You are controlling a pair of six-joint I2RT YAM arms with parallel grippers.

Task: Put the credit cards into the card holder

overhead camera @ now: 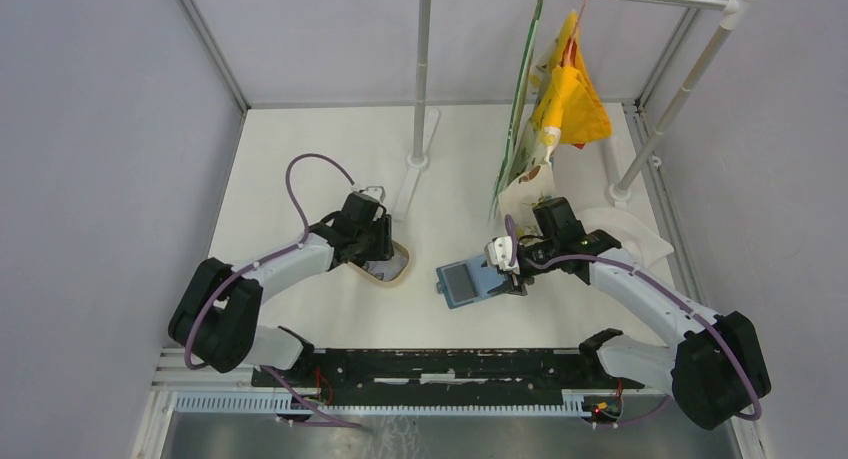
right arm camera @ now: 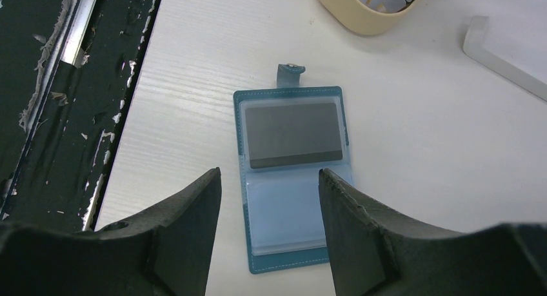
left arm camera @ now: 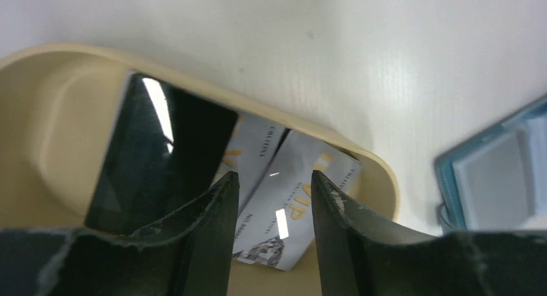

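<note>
In the left wrist view the cream basket [left arm camera: 380, 170] holds a black card [left arm camera: 168, 154] and silver-grey cards. One grey card [left arm camera: 303, 186] leans at the basket's right side; a second one [left arm camera: 255, 141] shows partly between it and the black card. My left gripper is over the basket, its fingers part open around the view of the grey cards; no card is visibly clamped. The blue card holder [right arm camera: 293, 173] lies open on the table, with a dark window and a snap tab. Above the holder, my right gripper is open and empty.
A metal rack [overhead camera: 422, 79] with hanging cloths, one of them yellow [overhead camera: 572, 104], stands at the back. White cloth [overhead camera: 630, 234] lies behind the right arm. Table between basket and holder is clear.
</note>
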